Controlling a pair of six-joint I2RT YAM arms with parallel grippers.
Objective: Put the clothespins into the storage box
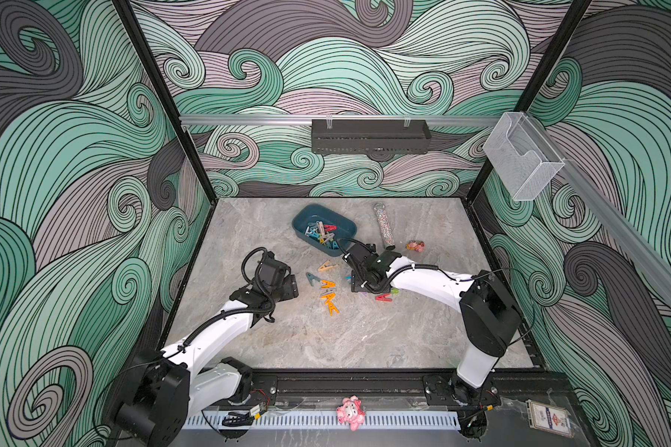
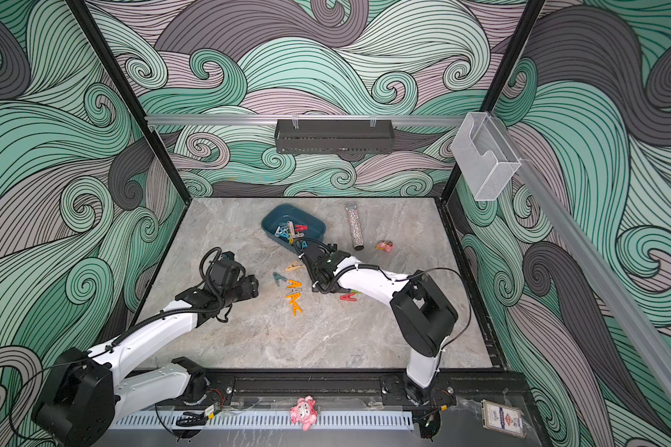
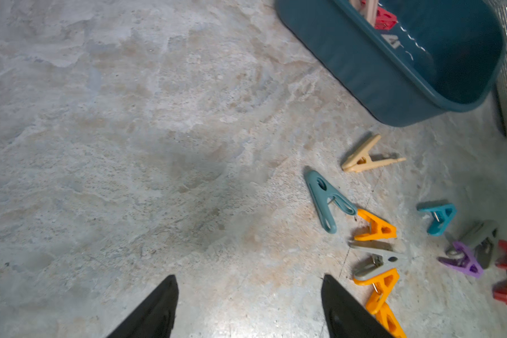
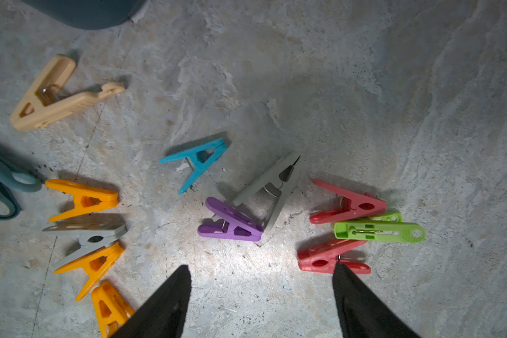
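A dark blue storage box at the back of the table holds several clothespins. In the left wrist view, a beige clothespin, a teal one, orange ones and a grey one lie loose in front of it. My left gripper hovers left of them, fingers apart, with bare table between. My right gripper hangs open over a purple clothespin touching a grey one; nothing is between its fingers. A small blue clothespin and a red-and-green cluster flank these.
A glittery tube lies right of the box, near a small pink-and-orange item. The table's left side and front are clear. My right arm spans the right side of the table, its gripper close to the box.
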